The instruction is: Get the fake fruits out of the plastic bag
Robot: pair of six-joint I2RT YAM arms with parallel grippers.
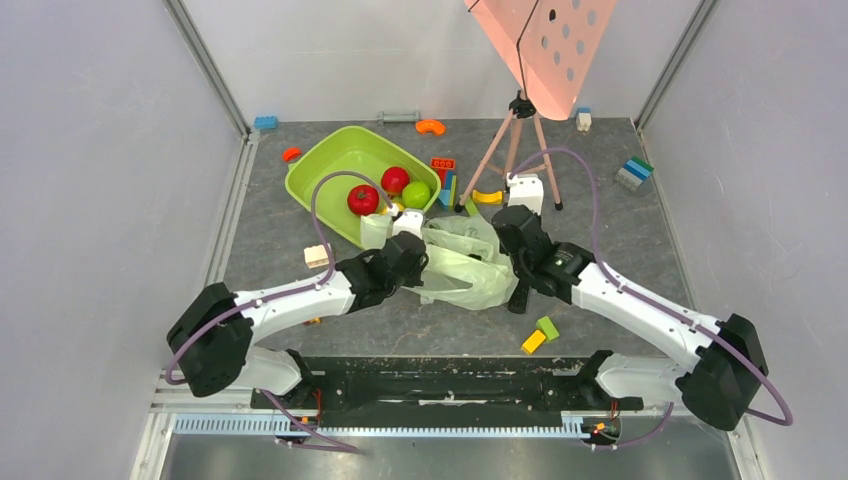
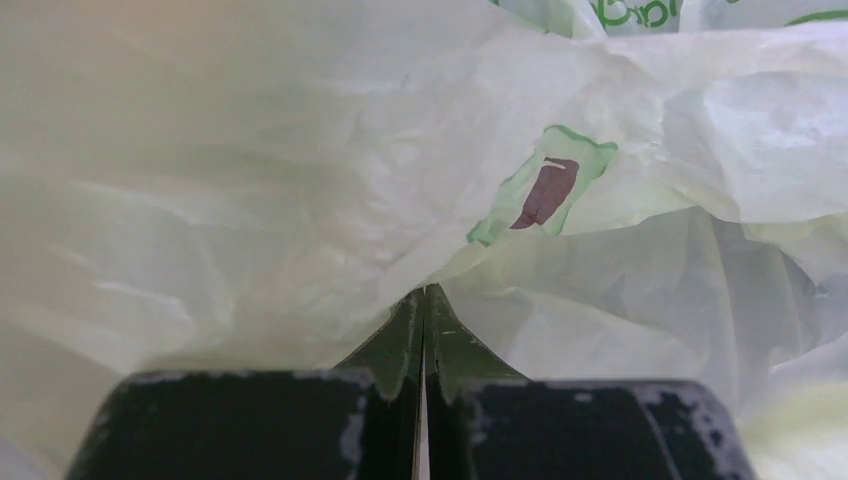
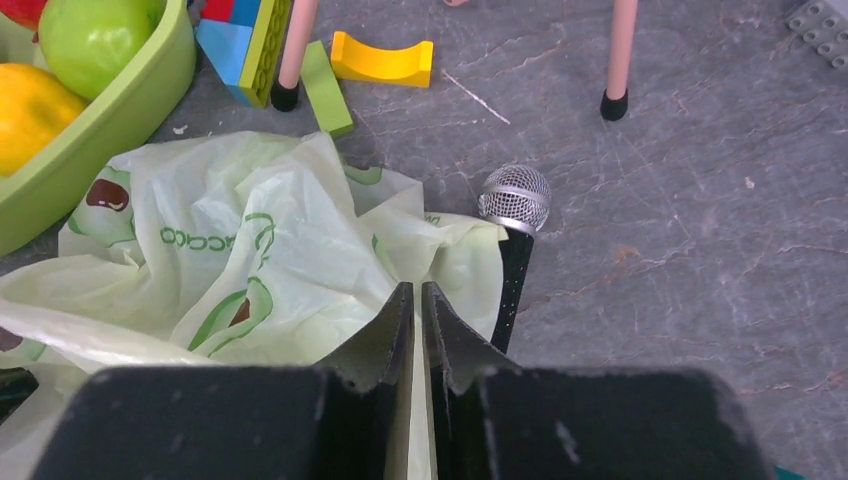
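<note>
The pale green plastic bag (image 1: 470,285) lies crumpled and spread between my two arms; no fruit shows inside it. My left gripper is shut at the bag's left side, where a fold of thin plastic runs to its fingertips. Over the bag's right part, my right gripper stands slightly open, with a narrow gap and no fruit between its fingers. In the green basin (image 1: 325,160) lie a tomato (image 1: 363,200), a red apple (image 1: 396,180), a green apple (image 3: 95,40) and a yellow-orange fruit (image 3: 35,115).
A microphone (image 3: 514,200) lies against the bag's right edge. Behind stands a pink tripod (image 1: 512,150), with toy blocks (image 1: 443,165) and a yellow curved piece (image 3: 385,62) near its legs. Green and yellow blocks (image 1: 534,342) sit in front. Floor to the right is mostly free.
</note>
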